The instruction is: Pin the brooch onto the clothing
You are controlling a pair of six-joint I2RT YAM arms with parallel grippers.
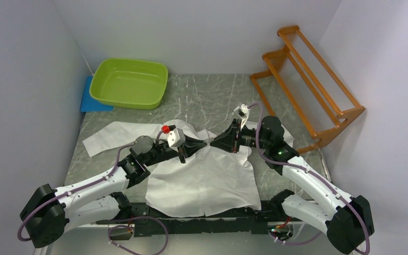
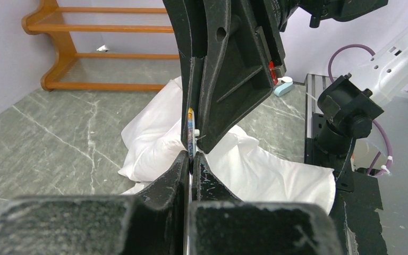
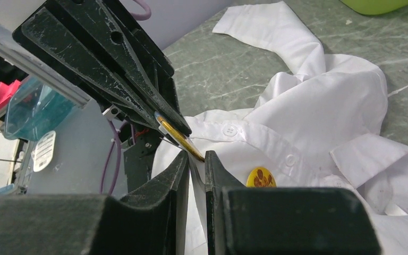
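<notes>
A thin round brooch is seen edge-on between my two grippers, with a gold rim in the right wrist view. My left gripper is shut on its lower edge in the left wrist view. From the opposite side, my right gripper is also shut on it. A small white clasp and a thin pin stick out at the brooch's back. The white shirt is spread on the table beneath. From above, the fingertips nearly meet over its upper part, hiding most of the brooch.
A yellow disc with brown spots shows against the shirt, partly behind my right fingers. A green basin stands at the back left and a wooden rack at the right. Grey table is bare behind the shirt.
</notes>
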